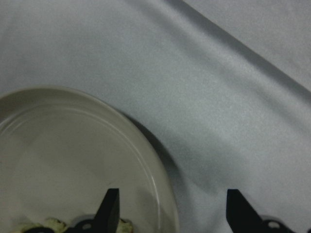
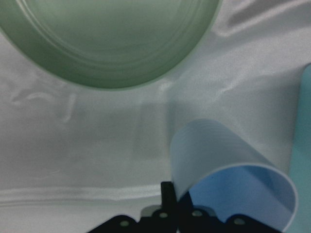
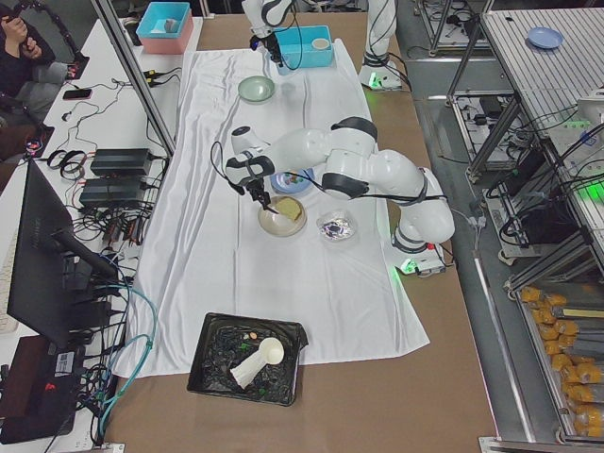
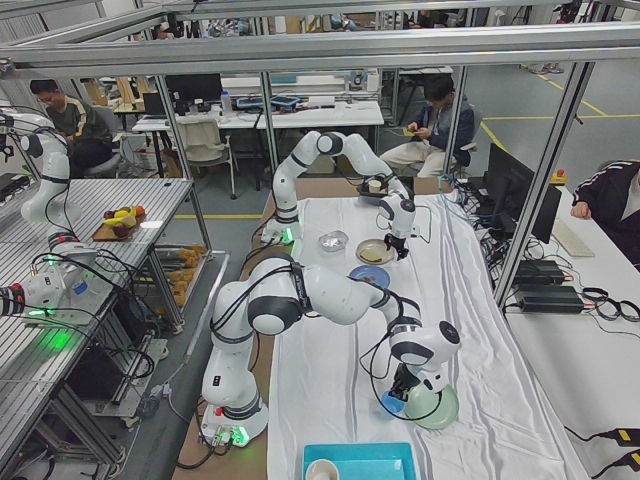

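My left gripper stands open over the rim of a beige plate (image 1: 63,150). Yellowish food (image 1: 53,225) on that plate is partly hidden by a finger. A blue plate (image 4: 372,274) lies beside it. In the right wrist view my right gripper is shut on the rim of a light blue cup (image 2: 214,145), which is tilted with its mouth toward the gripper. A green plate (image 2: 107,39) lies just beyond the cup on the white cloth.
A turquoise bin (image 4: 358,450) with a white cup sits beside the right arm. A clear crumpled packet (image 3: 336,226) is near the beige plate. A black tray (image 3: 217,377) holding a white scoop lies at the cloth's end. The cloth between them is largely clear.
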